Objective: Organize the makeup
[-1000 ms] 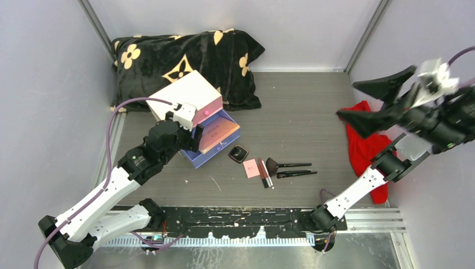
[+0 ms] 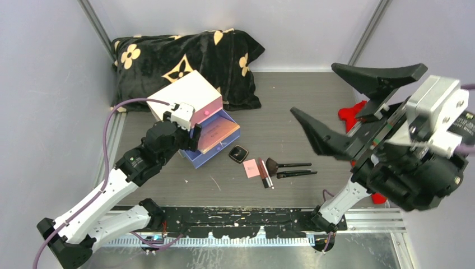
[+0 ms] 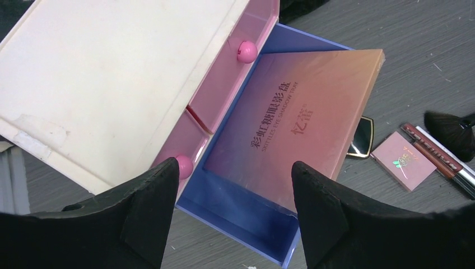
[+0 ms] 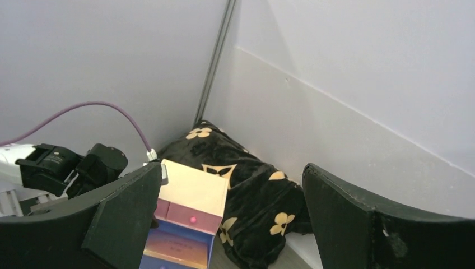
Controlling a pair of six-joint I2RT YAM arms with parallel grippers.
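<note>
A white and pink makeup box [image 2: 182, 94] has its blue lower drawer [image 2: 197, 161] pulled out. Inside lies a pinkish-orange eyeshadow palette [image 3: 291, 120], its right edge tilted up over the drawer's front wall. My left gripper hangs over the drawer's near end, fingers apart, nothing between them. On the table right of the drawer lie a black compact [image 2: 238, 153], a small pink square box [image 2: 251, 168], slim lip tubes [image 2: 264, 174], a fluffy makeup brush [image 2: 291, 165] and a black brush [image 2: 297, 174]. High at the right, my right gripper [image 2: 311, 88] is open and empty.
Behind the box leans a black patterned cushion [image 2: 151, 61]. A red cloth [image 2: 348, 115] lies at the right edge, partly behind my right arm. The table's back right is bare.
My right gripper has swung leftward and closer to the top camera, its fingers spreading wider. The left arm, the box and the makeup look unmoved.
</note>
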